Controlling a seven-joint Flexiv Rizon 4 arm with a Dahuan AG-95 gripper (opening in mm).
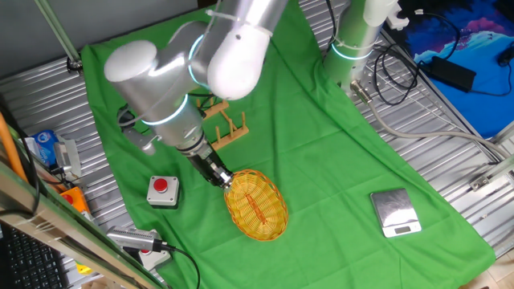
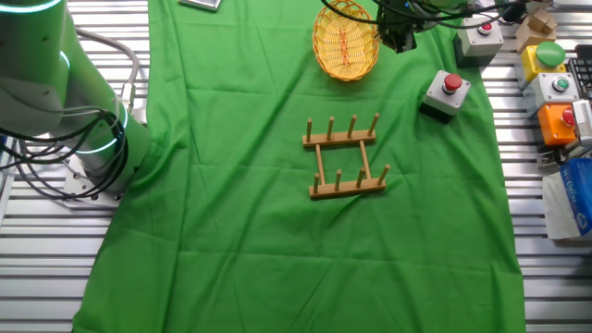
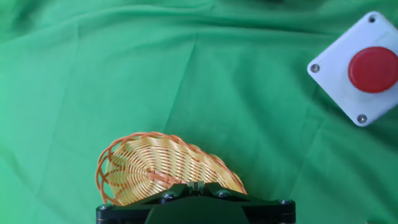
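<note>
An oval yellow wicker basket with an orange-brown rim rests on the green cloth, showing no contents. At its upper-left rim in exterior view 1 is my gripper, pointing down at a slant. Exterior view 2 puts the gripper just to the right of the basket. In the wrist view the gripper looks shut, its fingertips together and nothing visible between them. Part of the basket is hidden behind it there; whether they touch cannot be told.
A wooden peg rack stands on the cloth. Near the basket sits a grey box with a red button. A small silver scale lies at the right in exterior view 1. Cloth between basket and scale is clear.
</note>
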